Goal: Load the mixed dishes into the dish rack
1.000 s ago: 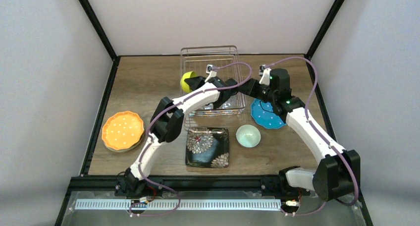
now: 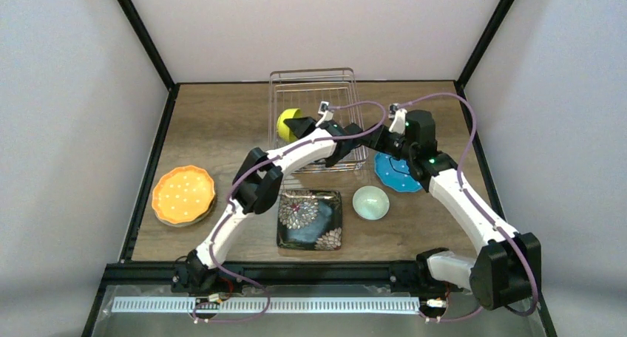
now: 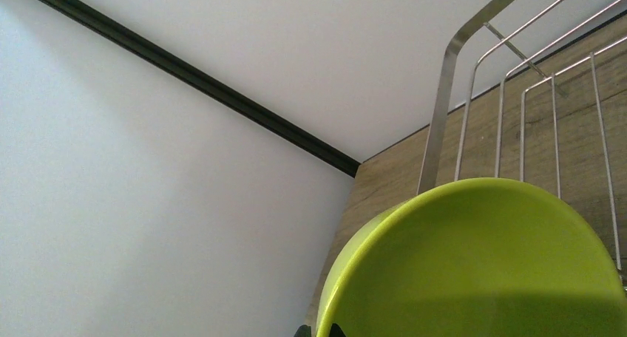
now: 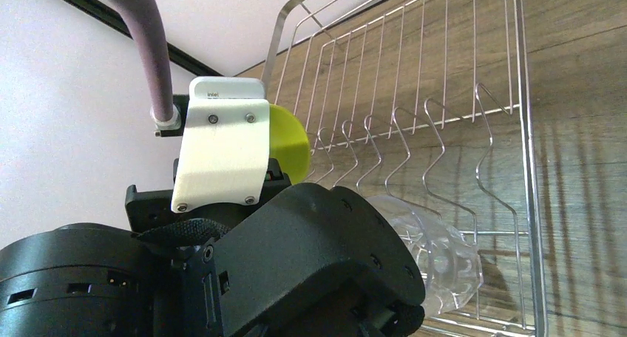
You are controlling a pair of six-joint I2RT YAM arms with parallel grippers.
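My left gripper (image 2: 296, 126) is shut on the rim of a yellow-green bowl (image 3: 473, 256), held tilted at the left side of the wire dish rack (image 2: 310, 82). A clear ribbed piece (image 4: 444, 263) sits inside the rack toward the right in the right wrist view. My right gripper (image 2: 362, 136) is at the rack's right side, close to the left wrist; its fingers are hidden. Outside the rack lie an orange scalloped plate (image 2: 183, 193), a dark square floral plate (image 2: 309, 222), a mint bowl (image 2: 370, 202) and a blue plate (image 2: 399, 176).
Bare tabletop (image 2: 222, 115) is free left of the rack. The two arms crowd together over the rack's front and right, with cables looping above them. Walls enclose the back and both sides.
My left gripper and the yellow-green bowl have moved slightly right and away from the rack's left edge. The right arm has shifted slightly.
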